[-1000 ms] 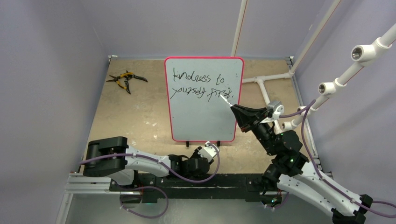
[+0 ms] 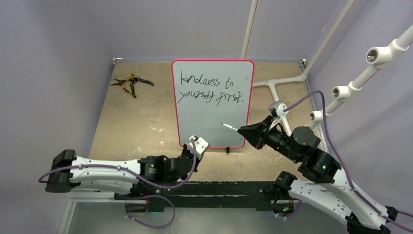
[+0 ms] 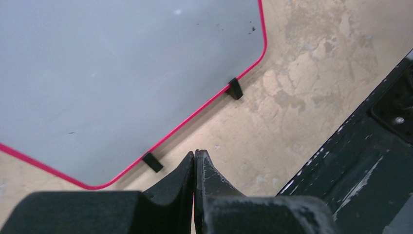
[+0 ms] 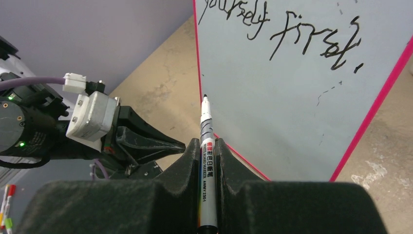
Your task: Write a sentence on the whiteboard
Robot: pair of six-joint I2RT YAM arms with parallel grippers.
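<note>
The whiteboard (image 2: 209, 122), edged in red, carries black handwriting (image 2: 209, 87) reading "kindness to yourself first." in two lines in the top view. My right gripper is shut on a white marker (image 4: 207, 185), its uncapped black tip pointing at the board's blank area below the writing; whether it touches cannot be told. My left gripper is shut with nothing between its fingers, low at the board's bottom-left edge, facing the lower edge and its black supports (image 3: 234, 88).
Pliers (image 2: 132, 83) lie on the beige surface left of the board. White pipes (image 2: 285, 80) run along the right side, close to the right arm. More pens (image 4: 7, 204) show at the lower left of the right wrist view.
The right gripper with the marker has moved down, away from the second line of writing. The left arm has shifted left and slightly up toward the board's lower edge.
</note>
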